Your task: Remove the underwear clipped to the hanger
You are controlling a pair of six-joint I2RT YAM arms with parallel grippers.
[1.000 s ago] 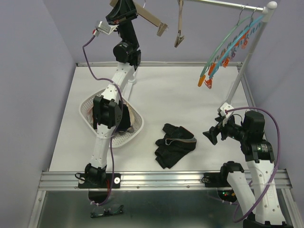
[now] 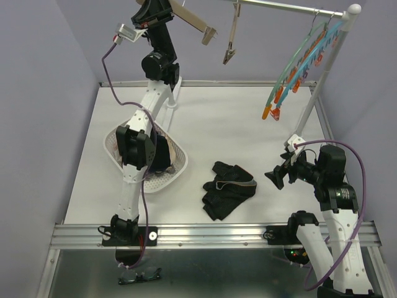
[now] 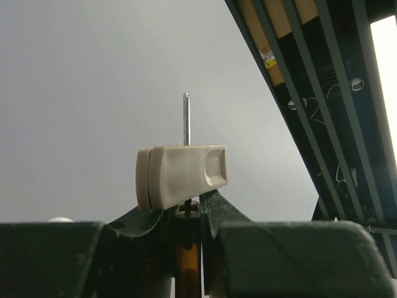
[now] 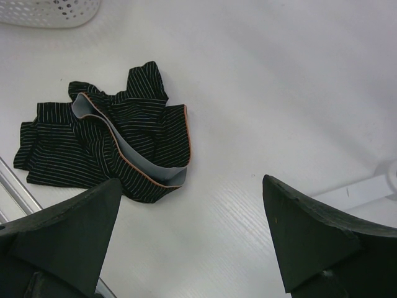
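Observation:
Dark striped underwear [image 2: 229, 189] lies crumpled on the white table, clear of any hanger; its orange-edged waistband is visible in the right wrist view, where the underwear [image 4: 118, 139] is left of centre. At the top edge of the top view, my left gripper [image 2: 152, 7] is up holding a beige hanger [image 2: 191, 17] off the rail. The hanger's beige end [image 3: 186, 174] and metal hook show between the left fingers, which are shut on it. My right gripper [image 2: 280, 169] stands open, low over the table right of the underwear, nothing between its fingers.
A white basket [image 2: 180, 162] with dark cloth inside stands at the left, under my left arm. Another beige hanger [image 2: 233, 31] and green and blue hangers [image 2: 298, 59] with orange clips hang from the rail [image 2: 291, 7]. Between underwear and back edge the table is bare.
My left arm has shifted slightly left, and the beige hanger with it. The green and blue hangers have swayed a little. The right arm and underwear stay where they were.

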